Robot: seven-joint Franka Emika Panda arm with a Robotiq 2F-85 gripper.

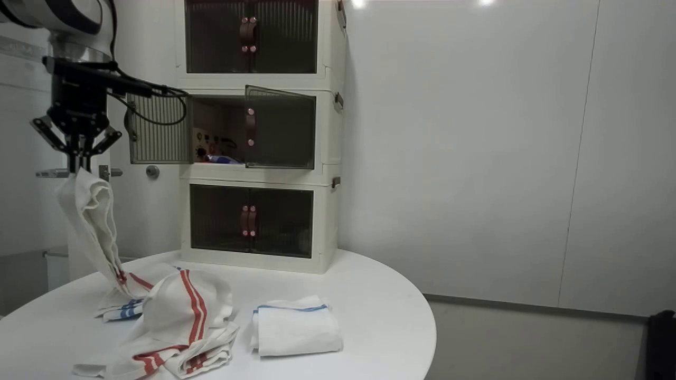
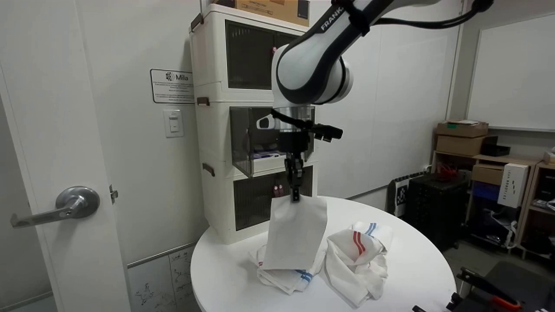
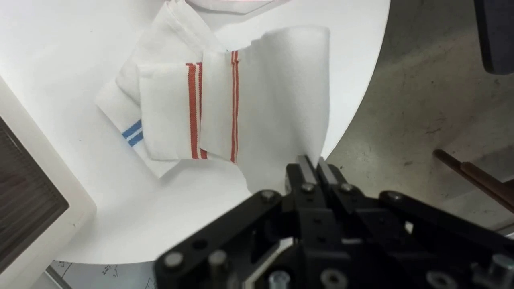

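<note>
A white towel with red stripes (image 1: 91, 215) hangs from my gripper (image 1: 79, 170), which is shut on its upper edge. In the wrist view the fingertips (image 3: 306, 169) pinch this towel (image 3: 289, 91), and its striped end drapes over a white towel with blue stripes (image 3: 131, 130) on the table. The second exterior view shows the held towel (image 2: 296, 234) hanging as a broad flat sheet. Beside it lies a crumpled red-striped towel (image 1: 190, 310). Farther right in the first exterior view sits a folded white towel with a thin blue line (image 1: 298, 329).
The round white table (image 1: 386, 304) has free room at its right side. Behind it stands a stacked cabinet (image 1: 260, 256); its middle doors are open, one panel (image 1: 161, 130) swinging out near my gripper. A door handle (image 2: 78, 203) is off to the left.
</note>
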